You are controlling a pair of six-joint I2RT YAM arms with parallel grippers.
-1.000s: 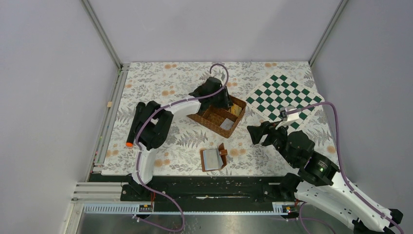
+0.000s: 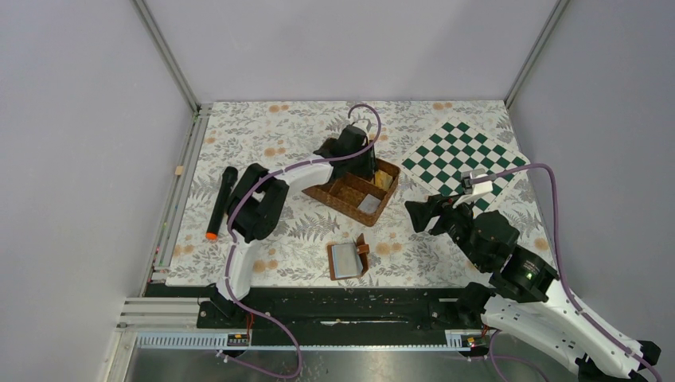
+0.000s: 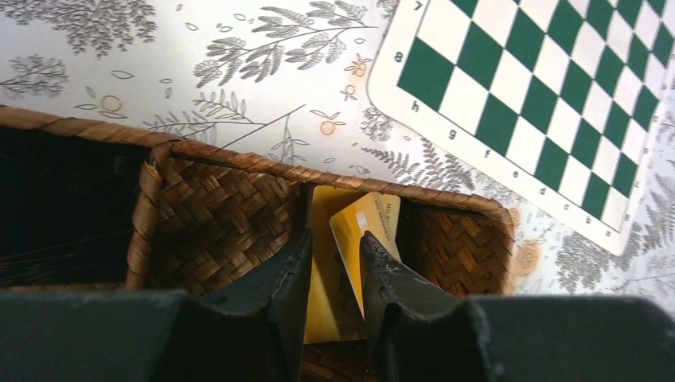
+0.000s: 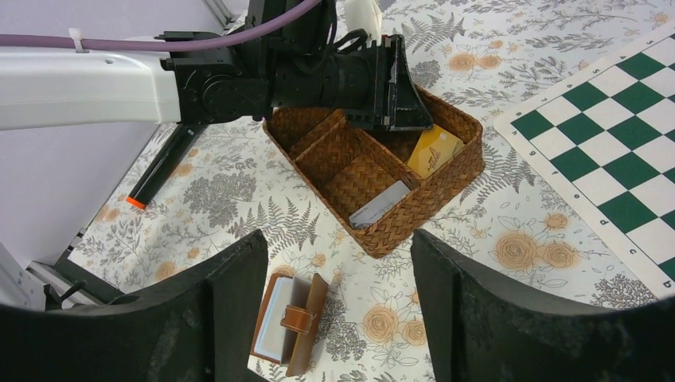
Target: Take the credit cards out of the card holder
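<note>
The brown card holder [image 2: 347, 260] lies unfolded near the table's front edge, a pale card [image 4: 276, 318] showing in it and a strap across its right part. Yellow cards [image 3: 322, 310] are in one compartment of the woven basket [image 2: 342, 204], one leaning over another. My left gripper is open above that compartment, its fingertips around the upper part of the leaning card without visibly gripping it. Right of the basket, my right gripper [image 2: 427, 222] hangs open and empty, the card holder below it in the right wrist view.
A pale card [image 4: 380, 204] rests in the basket's front compartment. Behind my right gripper lies a green and white chessboard [image 2: 458, 159]. A black tube with an orange end [image 2: 221, 203] is at the left. Clear tablecloth surrounds the card holder.
The left arm has shifted slightly right over the basket. The basket has slid a little to the left. My right gripper has barely moved, and the card holder is still.
</note>
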